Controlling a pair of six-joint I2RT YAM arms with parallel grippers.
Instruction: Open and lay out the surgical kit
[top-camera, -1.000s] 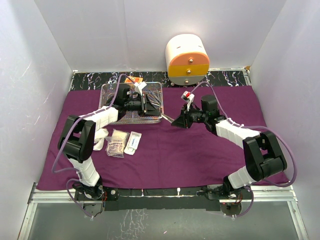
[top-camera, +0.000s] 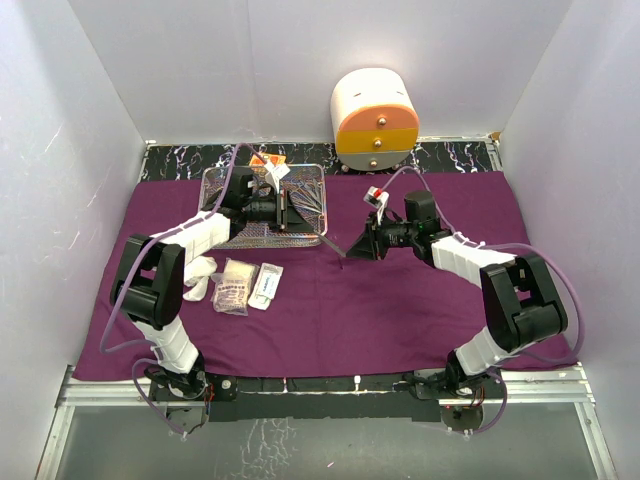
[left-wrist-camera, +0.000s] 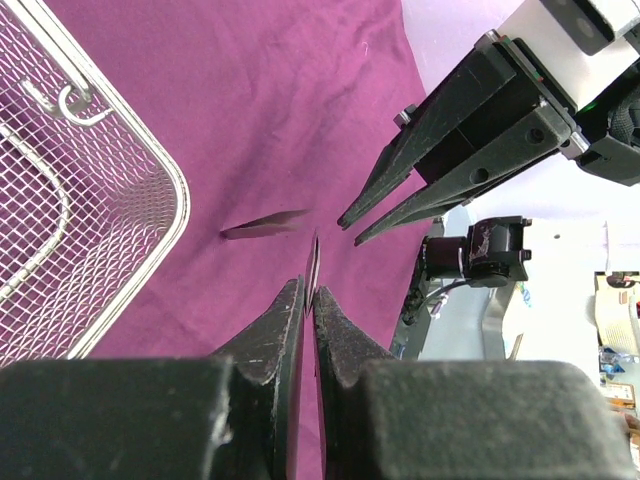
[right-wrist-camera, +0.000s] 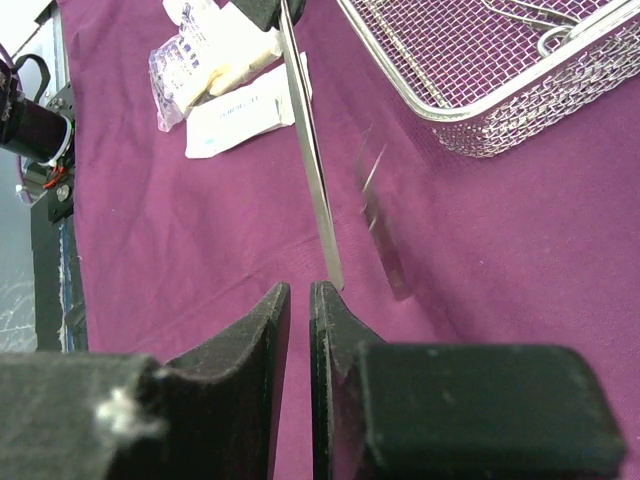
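Note:
A long, flat steel instrument (top-camera: 330, 243) (right-wrist-camera: 310, 150) bridges the space between my grippers above the purple cloth. My left gripper (top-camera: 293, 222) is shut on one end, at the right part of the wire mesh tray (top-camera: 218, 235) (left-wrist-camera: 150, 250). My right gripper (top-camera: 362, 246) is near the other end; in the right wrist view its fingertips are slightly apart just short of that end, and the instrument looks thin and edge-on in the left wrist view. More metal instruments (right-wrist-camera: 520, 12) lie in the tray.
Plastic packets (top-camera: 232, 295) (right-wrist-camera: 240, 118) and a white cloth bundle (top-camera: 197, 275) lie left of centre on the purple cloth. A rounded drawer cabinet (top-camera: 375, 110) stands at the back. The front and right of the cloth are clear.
Both grippers have shifted slightly, the left one a little leftward, and more of the instrument now shows between them.

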